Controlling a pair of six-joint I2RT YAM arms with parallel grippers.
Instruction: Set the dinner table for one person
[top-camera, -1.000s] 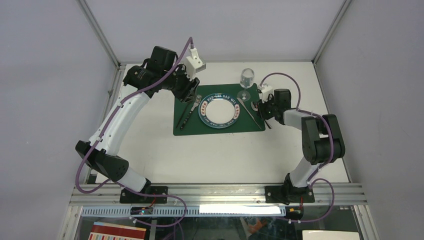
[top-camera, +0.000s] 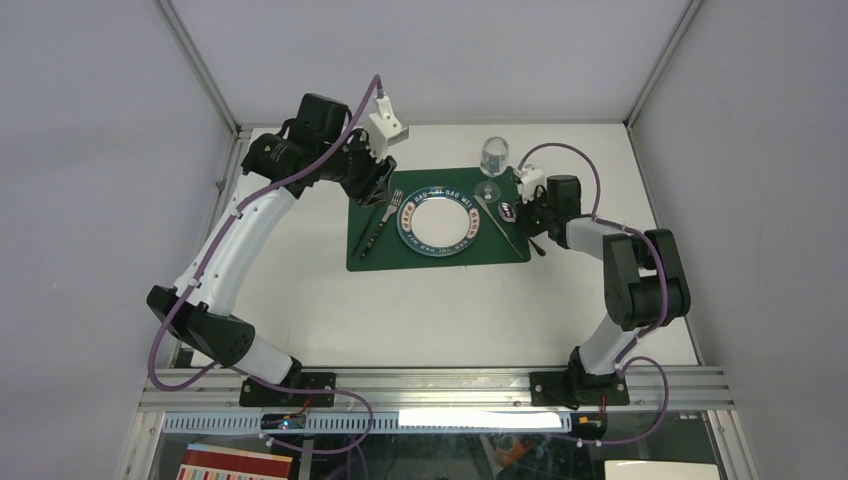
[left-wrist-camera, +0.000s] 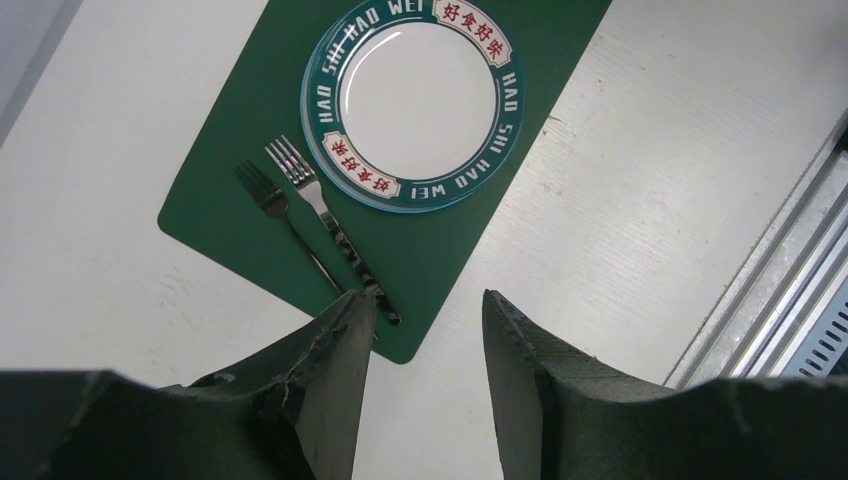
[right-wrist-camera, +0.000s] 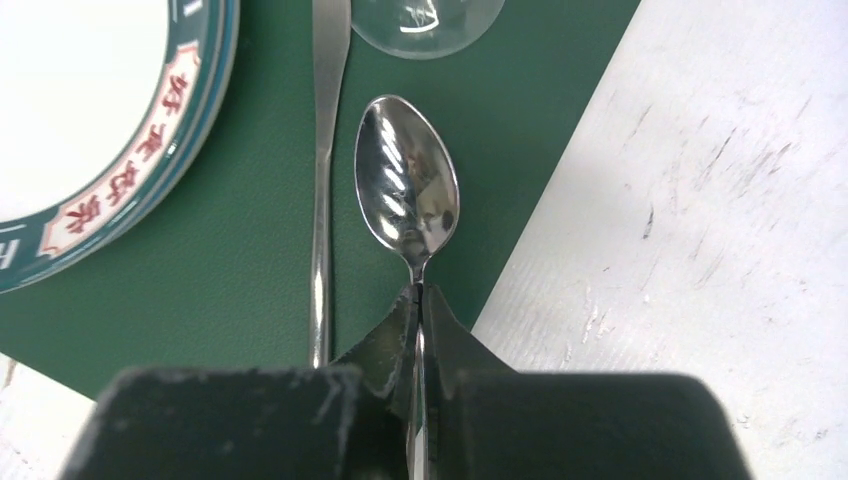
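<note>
A white plate with a teal rim (top-camera: 438, 219) sits on the green placemat (left-wrist-camera: 230, 160). Left of it lie a silver-tined fork (left-wrist-camera: 335, 230) and a dark fork (left-wrist-camera: 262, 190). Right of it lie a knife (right-wrist-camera: 322, 240) and a spoon (right-wrist-camera: 405, 175), with a glass (top-camera: 493, 160) behind. My left gripper is raised over the mat's left part, fingers apart, holding nothing. My right gripper is shut over the spoon's handle; I cannot tell that anything is between its fingers.
The white table (top-camera: 420, 320) is clear along the front. Both arms reach in from the front corners, and metal rails edge the table.
My right gripper and arm have shifted very slightly, and more of the spoon's bowl shows beside it. The left arm is almost unchanged.
</note>
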